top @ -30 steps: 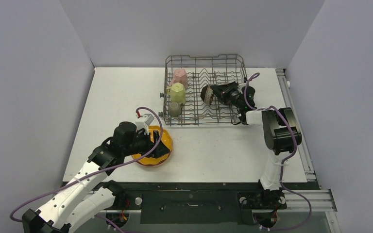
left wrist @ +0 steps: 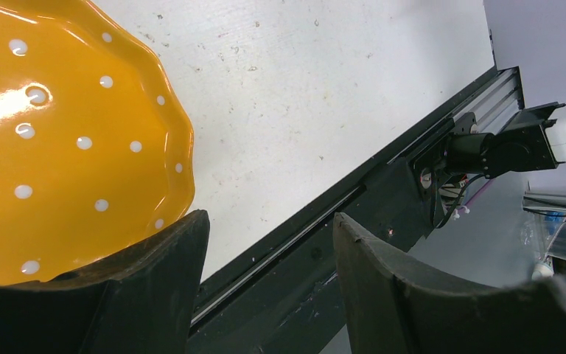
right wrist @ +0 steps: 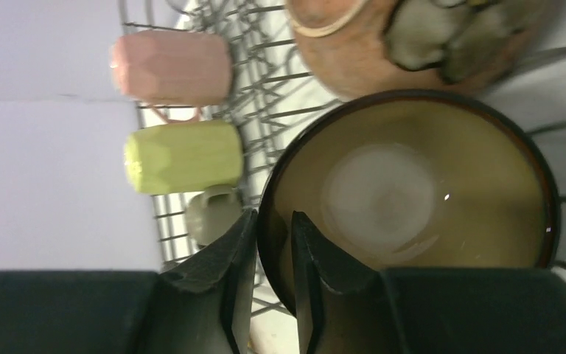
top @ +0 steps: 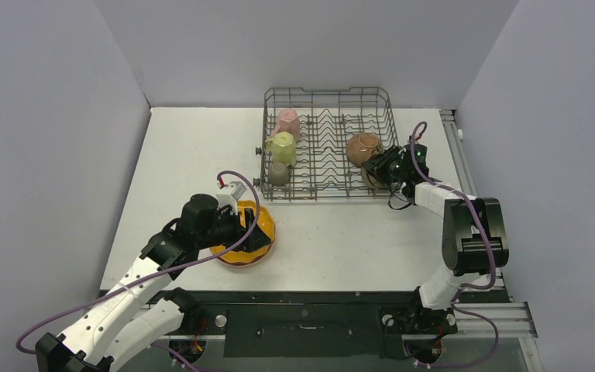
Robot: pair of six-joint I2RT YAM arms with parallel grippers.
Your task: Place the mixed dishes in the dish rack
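My right gripper is shut on the dark rim of an olive-brown bowl (right wrist: 383, 188), whose inside faces the right wrist camera. From above, that gripper (top: 372, 167) is at the right front of the wire dish rack (top: 328, 195), and the bowl is mostly hidden. Behind it in the rack is a brown patterned bowl (top: 362, 146). Pink (top: 287, 122), light green (top: 281, 147) and grey (top: 278, 174) cups line the rack's left side. My left gripper stands open and empty beside a yellow dish with white dots (left wrist: 81, 169).
Under the yellow dish, another dish's rim (top: 236, 265) shows at the front left of the white table. The table's front middle is clear. A grey wall (top: 558, 155) rises close to the right arm.
My right gripper has moved right and toward the front with the bowl, from the rack's middle to its right front corner. More of the brown bowl behind now shows. The left arm is still.
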